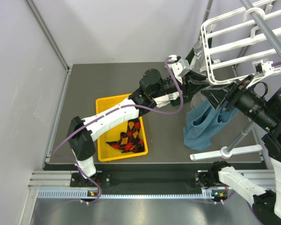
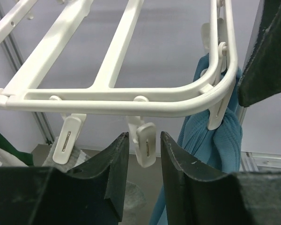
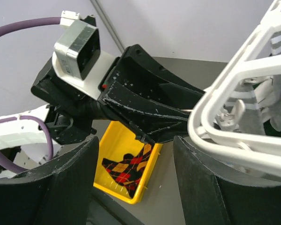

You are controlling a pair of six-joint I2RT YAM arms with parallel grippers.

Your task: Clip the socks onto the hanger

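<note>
A white hanger rack stands at the upper right. My left gripper is part open, its fingertips just below and around a white clip under the front rail. A blue sock hangs at the clip on the right. My right gripper is part open beside the rack corner, nothing visible between its fingers. Grey striped and green socks hang behind, partly hidden. A red-and-black argyle sock lies in the yellow tray.
The yellow tray sits on the grey table left of the rack. The rack's metal post and white foot stand at the right. Bare table lies at the back left.
</note>
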